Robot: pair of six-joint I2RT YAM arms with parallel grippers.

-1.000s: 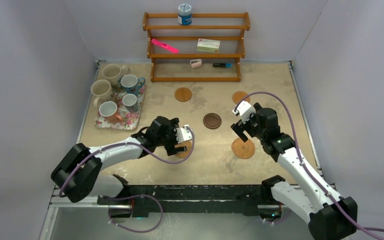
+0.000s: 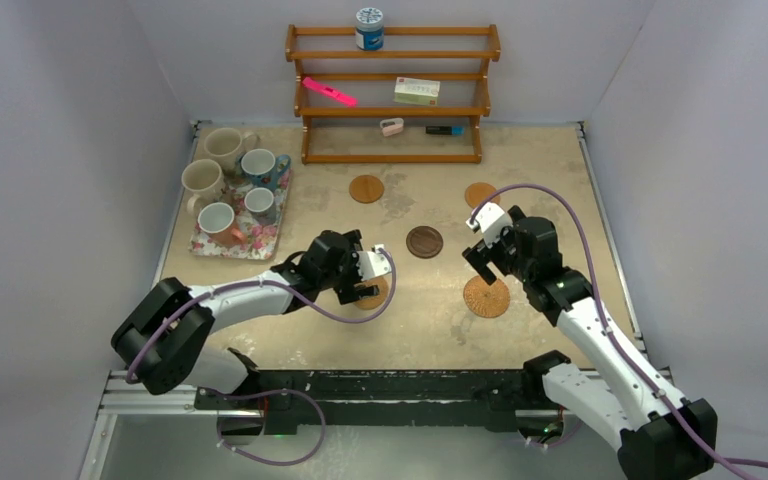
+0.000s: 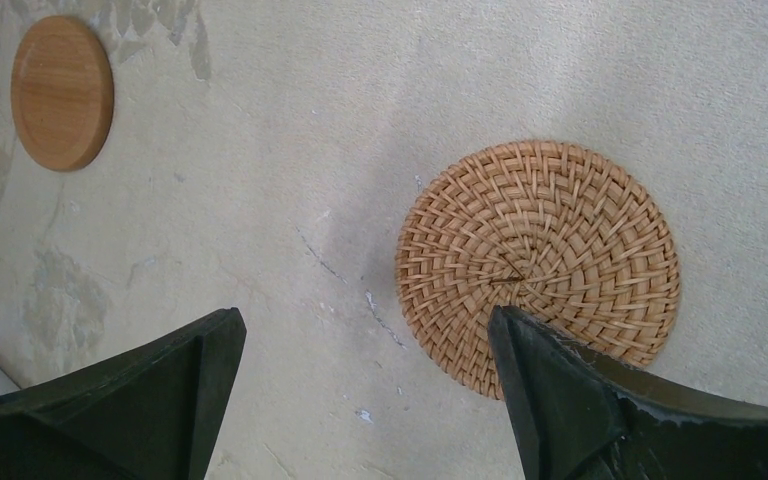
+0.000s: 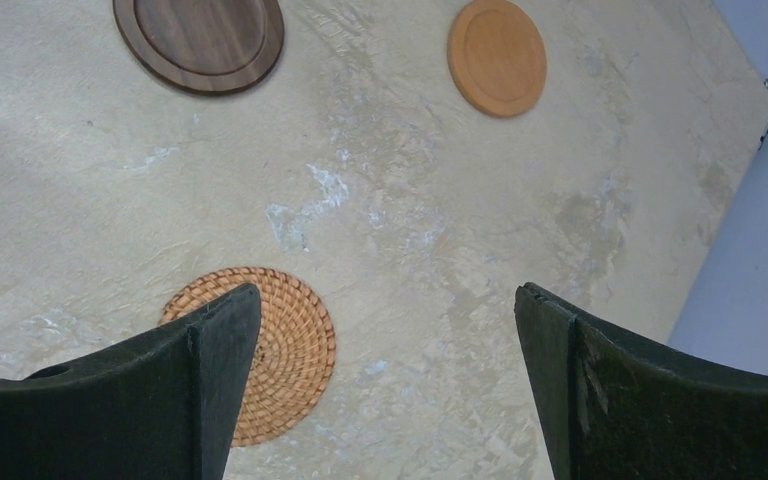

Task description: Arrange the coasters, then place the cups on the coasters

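Several cups stand together at the table's left: an orange cup point(image 2: 220, 222), a small grey cup point(image 2: 260, 205) and a blue cup point(image 2: 259, 164) on a floral tray point(image 2: 263, 245), with two cream mugs beside them. My left gripper is open and empty, hanging above a woven coaster point(image 3: 560, 240); one finger covers part of that coaster's edge. A second woven coaster point(image 4: 290, 350) lies partly behind a finger of my open, empty right gripper. Round wooden coasters are a dark one point(image 2: 424, 241) mid-table and two lighter ones point(image 2: 366, 188) farther back.
A wooden rack point(image 2: 392, 158) stands along the back wall, holding a blue-labelled jar point(image 2: 369, 30), a pink item, a small box and a marker. Bare tabletop lies between the coasters. Side walls bound the table.
Compared with a second ago, my left arm has shifted slightly right. The right arm, cups and coasters have stayed where they were.
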